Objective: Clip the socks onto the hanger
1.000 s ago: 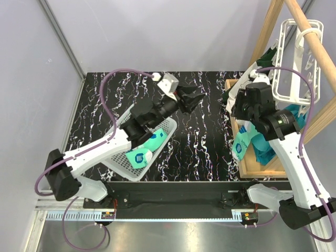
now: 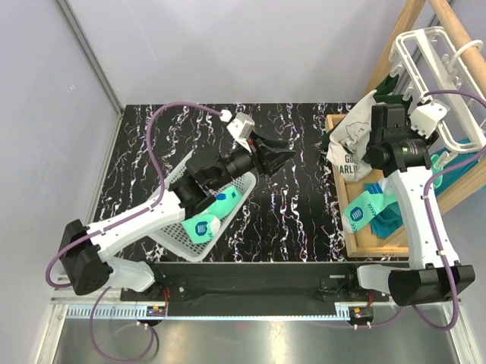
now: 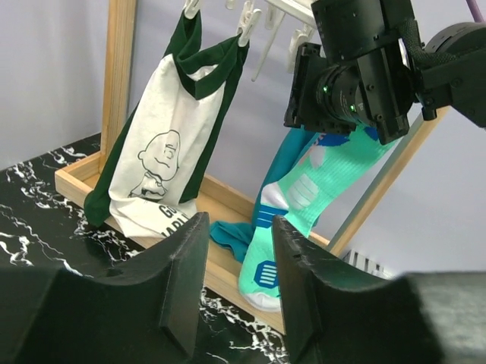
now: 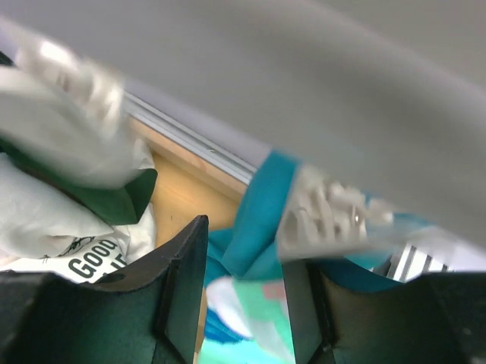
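Note:
My left gripper hovers over the table's middle, its fingers apart and nothing between them. Over by the hanger [image 2: 416, 57], my right gripper has its fingers spread; a blurred white clip [image 4: 315, 212] crosses in front of one finger. Through that gap show a teal sock and part of a mint sock, both farther off. The mint sock [image 3: 300, 201] hangs in front of the teal sock [image 3: 281, 155]. My right arm partly covers its upper end, so whether a clip grips it cannot be told. A mint pair [image 2: 209, 220] lies in the basket.
A white and green garment [image 3: 163, 144] hangs from clips [image 3: 247, 23] at the hanger's left part. Below is a wooden tray [image 2: 372, 243], with slanted wooden posts beside it. The grey basket [image 2: 176, 243] stands under my left arm. The dark table between is clear.
My right arm has swung right and its wrist has turned toward the hanger. The hanger has swung and changed its angle. The left arm has barely moved.

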